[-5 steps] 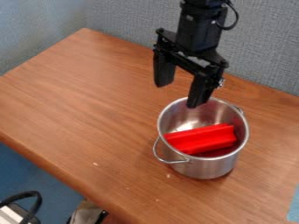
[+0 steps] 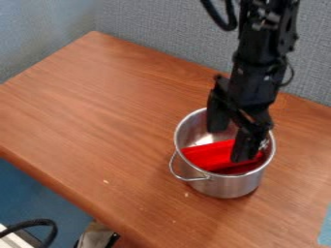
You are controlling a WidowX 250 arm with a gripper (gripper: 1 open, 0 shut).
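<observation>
A steel pot with wire handles stands on the wooden table, right of centre. A red object lies inside it. My black gripper is lowered into the pot with its fingers open, one near the back left of the red object, the other over its right part. Whether either finger touches it I cannot tell.
The table's left part is clear. Its front left edge drops to a blue floor, where a cable and some hardware show at the bottom left. A grey padded wall runs behind.
My gripper has moved right and down, from above and behind the pot to inside it, over the red object. The pot has not visibly moved.
</observation>
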